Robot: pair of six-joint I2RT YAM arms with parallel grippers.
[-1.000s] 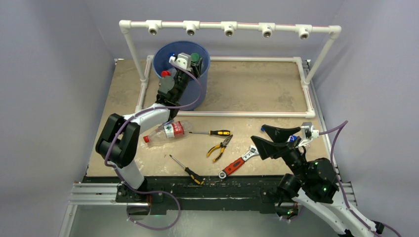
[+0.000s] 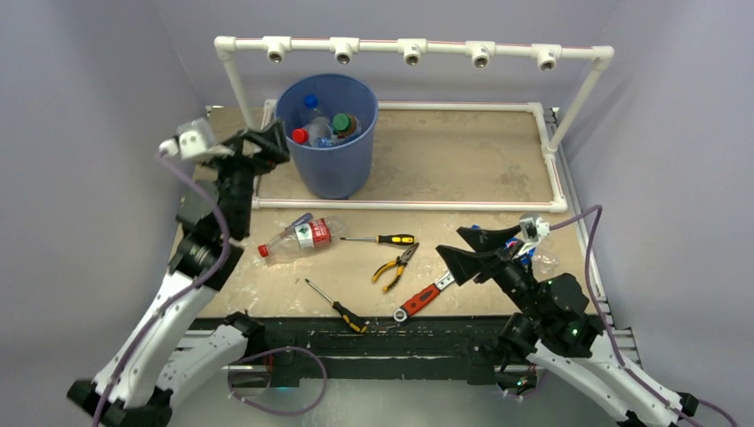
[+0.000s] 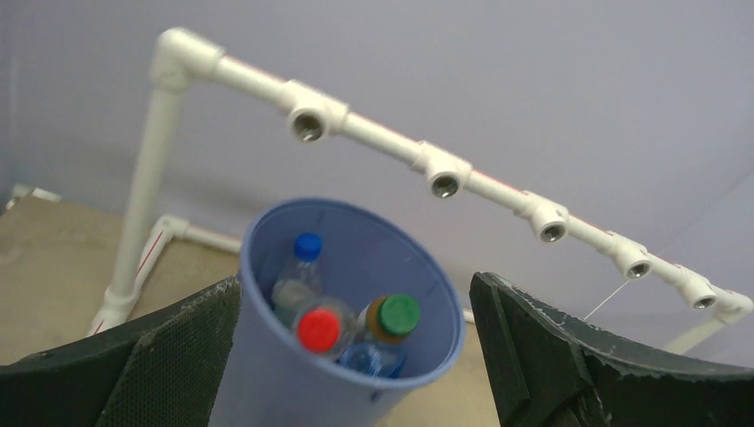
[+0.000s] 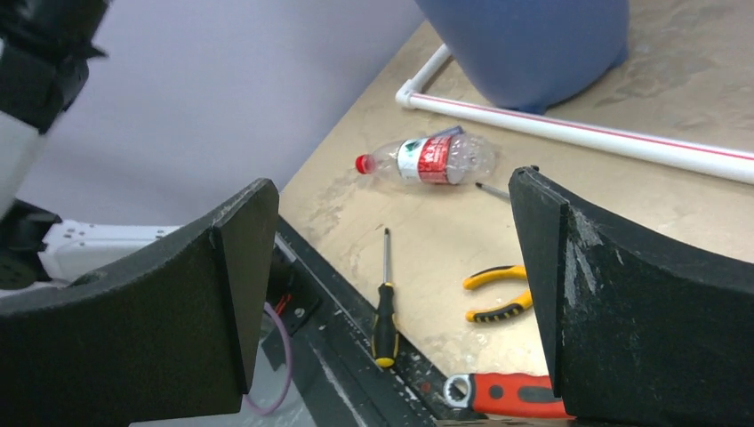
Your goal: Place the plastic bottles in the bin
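Note:
The blue bin (image 2: pixel 325 169) holds several bottles, with blue, red and green caps (image 3: pixel 397 316) showing. A clear plastic bottle (image 2: pixel 302 238) with a red-and-white label lies on the board in front of the bin. Another clear, blue-labelled bottle (image 2: pixel 542 263) is partly hidden behind my right gripper (image 2: pixel 462 249), which hangs open above the right of the board. My left gripper (image 2: pixel 267 147) is raised to the left of the bin, open and empty, the bin's mouth showing between its fingers in the left wrist view.
Two screwdrivers (image 2: pixel 348 316), pliers (image 2: pixel 391 267) and a red wrench (image 2: pixel 416 301) lie across the middle front. A white pipe frame (image 2: pixel 462 205) borders the back area, with a rail overhead. The back area right of the bin is clear.
My left gripper has pulled up and left from over the bin's mouth, uncovering the bottles inside. My right gripper has shifted slightly left and up.

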